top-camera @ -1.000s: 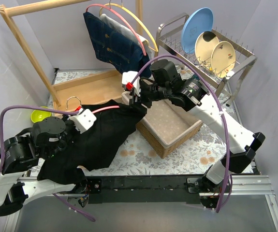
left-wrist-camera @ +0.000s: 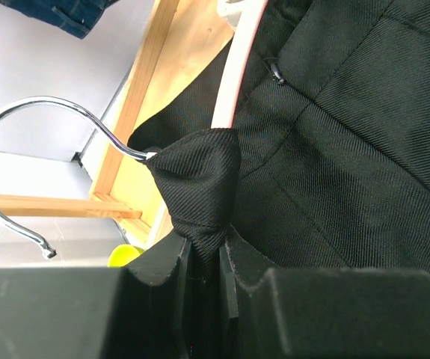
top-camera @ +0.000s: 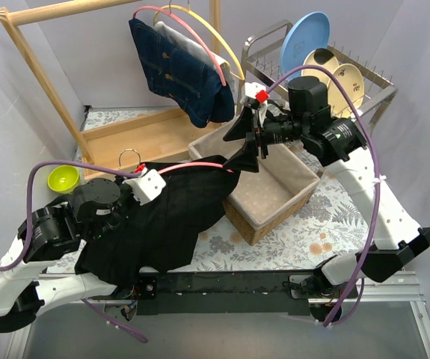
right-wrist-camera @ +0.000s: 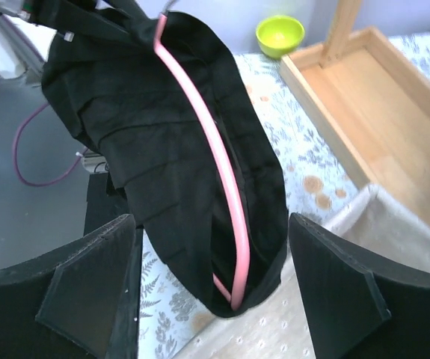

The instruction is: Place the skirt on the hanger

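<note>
The black skirt (top-camera: 162, 224) hangs over a pink hanger (top-camera: 185, 166), which runs along its upper part to the far end in the right wrist view. My left gripper is shut on a bunched piece of skirt (left-wrist-camera: 200, 179) beside the hanger's metal hook (left-wrist-camera: 43, 102). My right gripper (top-camera: 241, 143) stands open just above the skirt's right end; in the right wrist view nothing is between its fingers, and the pink hanger (right-wrist-camera: 222, 172) lies on the fabric below it.
A wooden rack (top-camera: 46, 82) holds jeans (top-camera: 162, 63) on hangers at the back. A lined basket (top-camera: 274, 194) sits under my right gripper, a dish rack (top-camera: 379, 97) stands back right, a green bowl (top-camera: 63, 178) at left.
My right gripper has moved right and up off the skirt's end and opened. My left gripper, skirt and hanger have shifted slightly right since about a second ago.
</note>
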